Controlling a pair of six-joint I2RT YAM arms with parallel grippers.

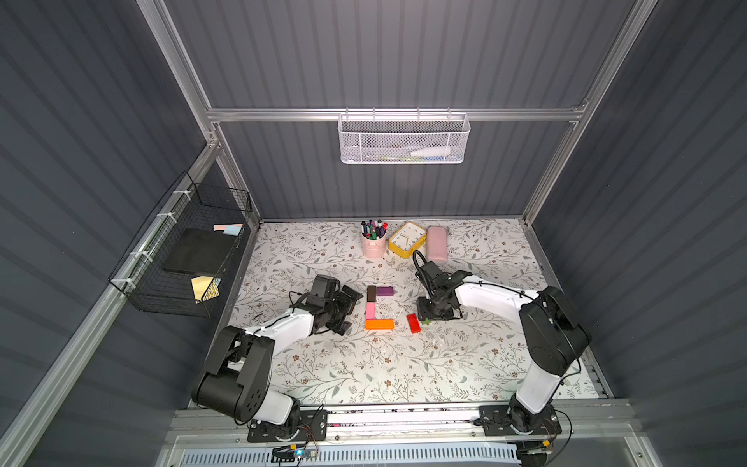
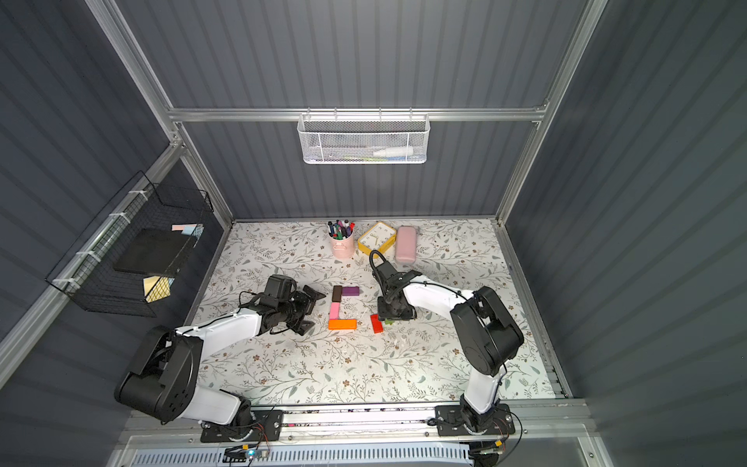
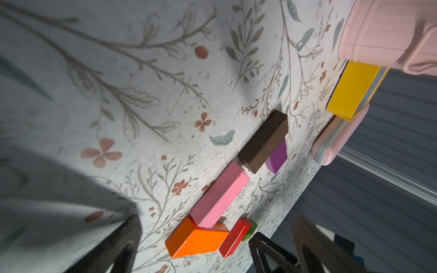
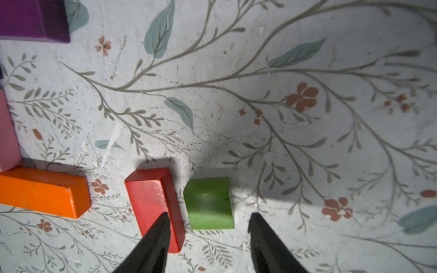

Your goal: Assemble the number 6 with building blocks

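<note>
A dark brown block (image 1: 371, 293), a pink block (image 1: 370, 310) and an orange block (image 1: 379, 324) form an L shape, with a purple block (image 1: 385, 291) reaching right from the brown one. Apart from them, to the right, lie a red block (image 4: 150, 203) and a green cube (image 4: 209, 204), side by side with a narrow gap. My right gripper hovers near the green cube, its fingers parted and nothing held; one finger overlaps the red block in the right wrist view. Left of the L, my left gripper stands open and empty.
Along the back stand a pink pen cup (image 1: 374, 246), a yellow clock (image 1: 407, 239) and a pink case (image 1: 437, 243). A black wire basket (image 1: 186, 257) hangs on the left wall. The front of the table is bare.
</note>
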